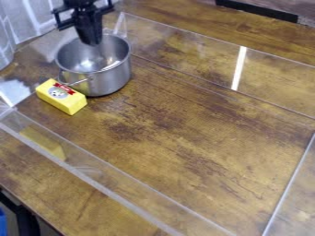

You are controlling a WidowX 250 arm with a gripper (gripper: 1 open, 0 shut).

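A steel pot (96, 79) stands at the upper left of the camera view. Above its back rim the dark gripper (88, 31) hangs, pointing down toward the pot's opening; whether its fingers are apart is too small to tell. A yellow box (64, 100) with a red and white label lies at the front left of the pot, close to it.
The wooden table (197, 138) is bare in the middle and to the right. Clear panels run along the front left and the back. A crumpled translucent sheet is at the left edge beside the pot.
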